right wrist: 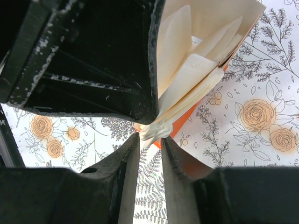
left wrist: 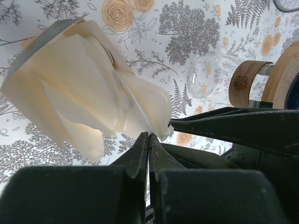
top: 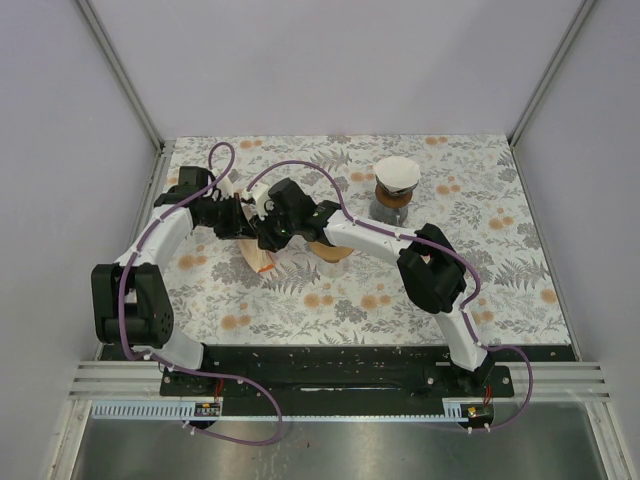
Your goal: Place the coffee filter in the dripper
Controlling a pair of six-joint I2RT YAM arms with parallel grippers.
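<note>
A bundle of cream coffee filters (left wrist: 84,88) with an orange edge stands at the left-middle of the table, between my two grippers. My left gripper is shut at the filters' crumpled tip; whether any paper is between its fingers is unclear. My right gripper is at the same tip, its fingers slightly apart around crumpled paper; its grip is unclear. In the top view both grippers largely hide the filters. The dripper (top: 396,192), with a white top and wooden band, sits on a glass carafe (top: 388,212) at the right back.
A wooden piece (top: 330,252) lies beneath the right arm, and a clear glass object (left wrist: 205,74) shows near it. The table (top: 480,250) is clear at the right and along the middle front.
</note>
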